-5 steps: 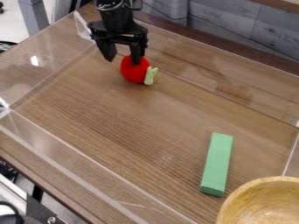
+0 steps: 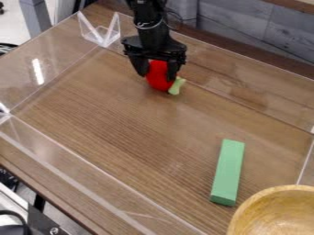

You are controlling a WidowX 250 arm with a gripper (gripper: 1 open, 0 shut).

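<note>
My black gripper (image 2: 157,62) is at the top centre of the camera view, lowered over a red rounded object (image 2: 159,80) with a pale green piece (image 2: 175,87) at its right. The fingers reach down around the top of the red object; whether they touch or hold it I cannot tell.
A clear plastic-like item (image 2: 101,32) stands at the back left. A green bar (image 2: 229,171) lies at the right, near a yellow bowl (image 2: 280,217) at the lower right corner. The middle and left of the wooden table (image 2: 110,138) are clear.
My gripper has moved right and down over the red object, covering more of it. The red object and green piece appear shifted slightly right.
</note>
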